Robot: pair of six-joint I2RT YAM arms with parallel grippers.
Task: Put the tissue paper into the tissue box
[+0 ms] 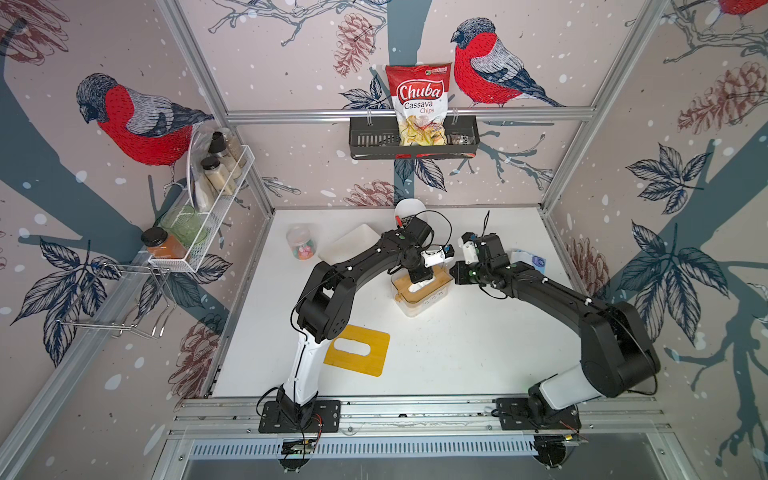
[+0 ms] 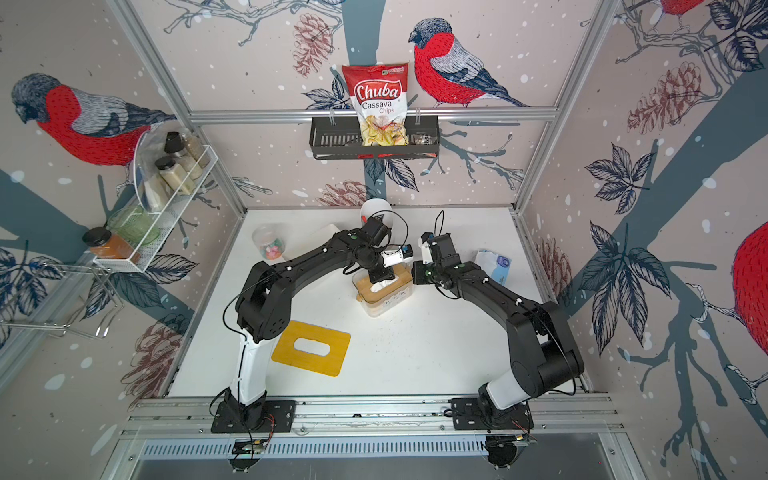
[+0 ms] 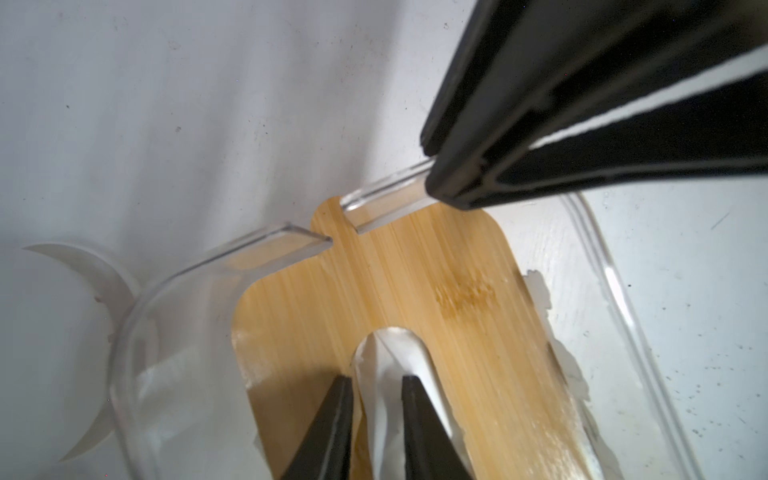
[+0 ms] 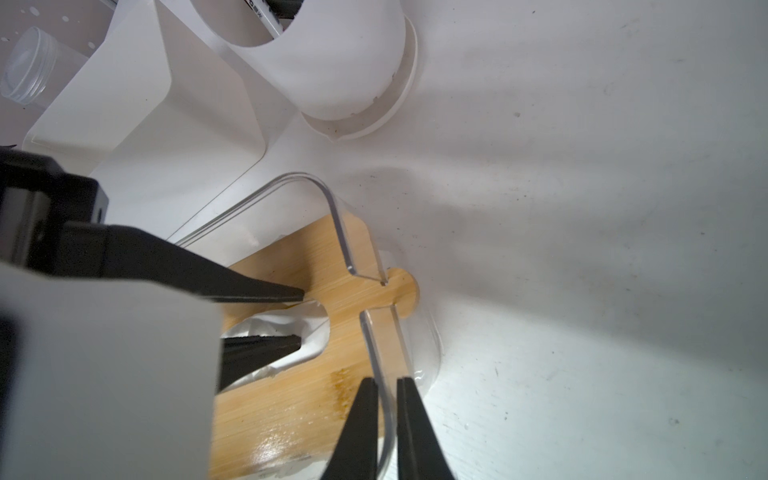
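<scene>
A clear tissue box [image 1: 416, 302] with a wooden lid [image 2: 393, 280] stands mid-table, white tissue [image 3: 384, 400] showing in the lid's slot. My left gripper is over that slot, fingers part open, at the tissue; whether they touch it I cannot tell. My right gripper is shut on the clear box wall at the box's right end. In the right wrist view the left gripper's black fingers [image 4: 260, 292] reach across the lid into the slot area.
Behind the box stand a white holder [image 4: 336, 64] and a white tray [image 1: 344, 244]. A cup of candies [image 1: 301, 244] is at back left, a blue-white pack [image 2: 494, 264] at back right. A yellow board [image 1: 360, 368] lies front left; front middle is clear.
</scene>
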